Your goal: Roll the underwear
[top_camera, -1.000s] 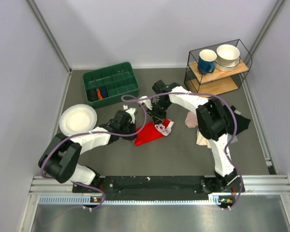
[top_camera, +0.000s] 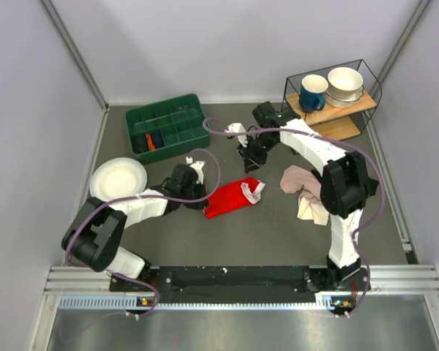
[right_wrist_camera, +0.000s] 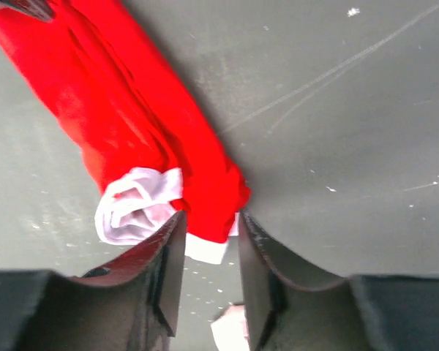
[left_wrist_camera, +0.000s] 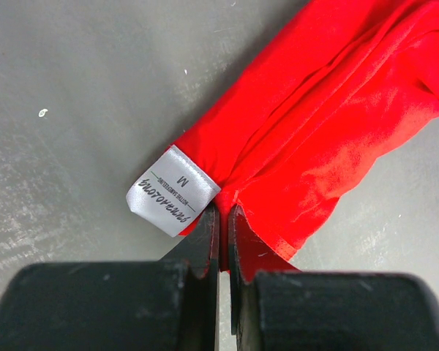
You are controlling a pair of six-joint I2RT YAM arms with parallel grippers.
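The red underwear (top_camera: 230,199) lies on the grey table as a narrow folded strip, its white-and-red waistband bunched at the right end. My left gripper is shut on the strip's left end, pinching red cloth beside a silver size label (left_wrist_camera: 174,190). Above and behind the right end, my right gripper (top_camera: 249,167) stands part open, clear of the cloth. In the right wrist view the bunched waistband (right_wrist_camera: 139,205) and the red end of the strip show beyond its parted fingers (right_wrist_camera: 168,274), with no cloth held between them.
A green divided box (top_camera: 168,126) and a white plate (top_camera: 118,180) stand to the left. Pink and cream cloths (top_camera: 304,191) lie at right, below a wire shelf (top_camera: 336,110) with a mug and bowls. The table's front middle is free.
My right gripper has lifted away from the underwear's right end and moved right and toward the back. The left gripper has hardly moved and keeps hold of the cloth.
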